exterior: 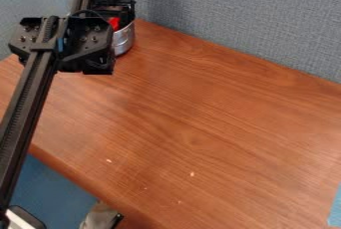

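Observation:
The black arm and its rail [34, 89] run along the left side of the camera view, with a carriage [83, 44] at the upper left. Behind the carriage, at the table's back corner, is a silver cylindrical container [123, 38] with something red [115, 23] at its top, partly hidden by black arm parts. The gripper's fingers cannot be made out among these parts, so its state is unclear.
The rest of the wooden table [200, 123] is bare apart from a few small pale specks. Grey fabric partitions [240, 19] border the back. A blue strip [334, 206] shows at the lower right edge.

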